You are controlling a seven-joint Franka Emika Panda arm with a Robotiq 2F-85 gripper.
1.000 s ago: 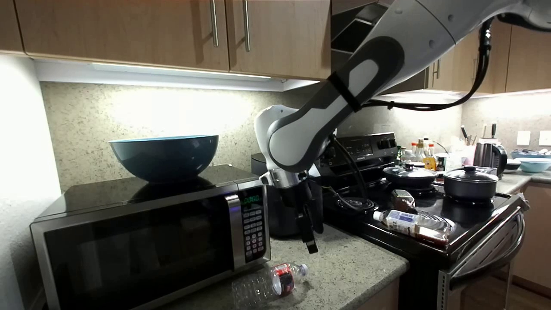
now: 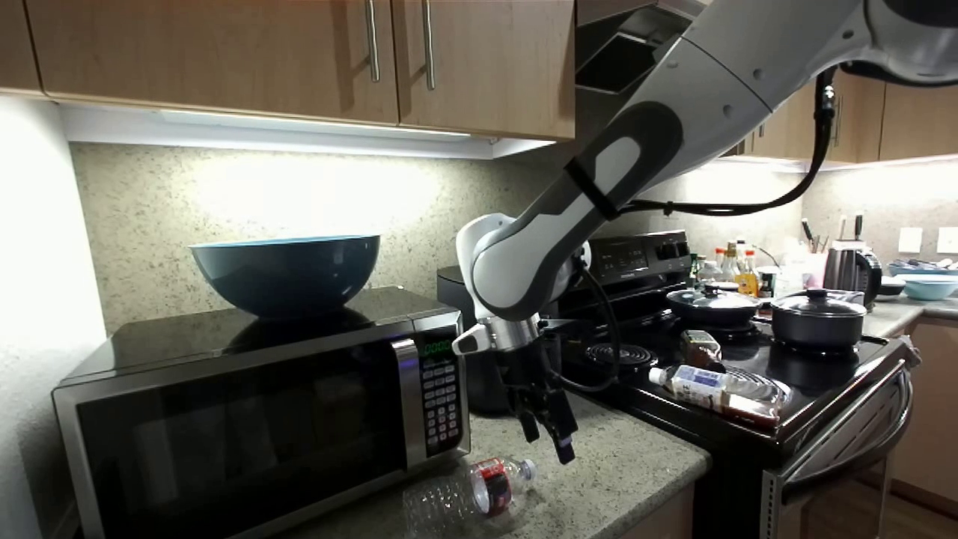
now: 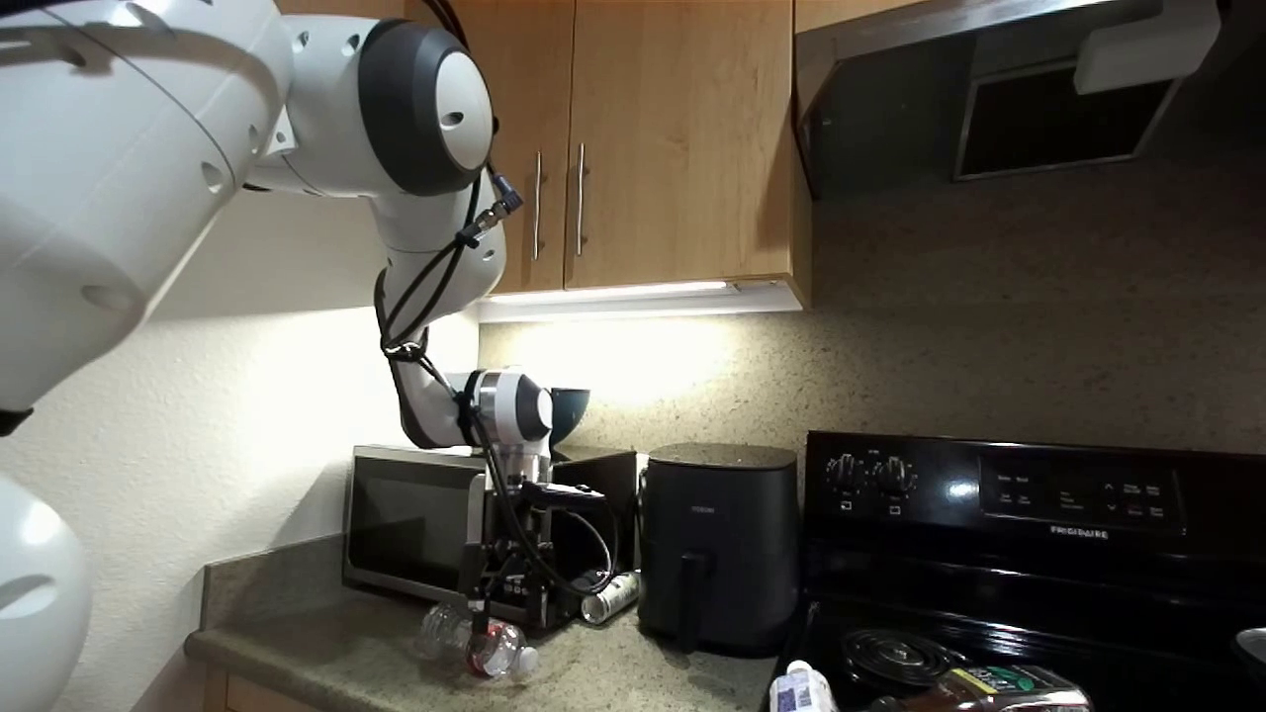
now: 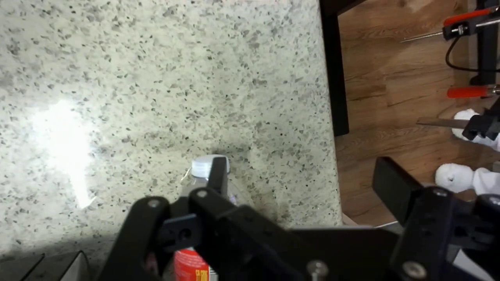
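A clear plastic bottle with a red label (image 2: 493, 486) lies on its side on the counter in front of the microwave. Its white cap (image 4: 209, 164) shows in the wrist view just past one finger, while the dark hand hides much of its body. My gripper (image 2: 548, 444) hangs above the counter near the cap end, tilted downward. The fingers stand wide apart with nothing between them. From the second exterior view, the gripper (image 3: 510, 607) overlaps the bottle (image 3: 493, 651); whether they touch cannot be told there.
The microwave (image 2: 260, 422) with a blue bowl (image 2: 287, 274) on top stands close beside the arm. A black air fryer (image 3: 721, 546) sits behind. Bottles (image 2: 718, 388) and a lidded pot (image 2: 817, 320) occupy the stove. Speckled counter (image 4: 262, 93) is free up to its front edge.
My gripper has come lower and a little to the right in the first exterior view, and the hand has turned so both fingers show apart. The bottle has not moved.
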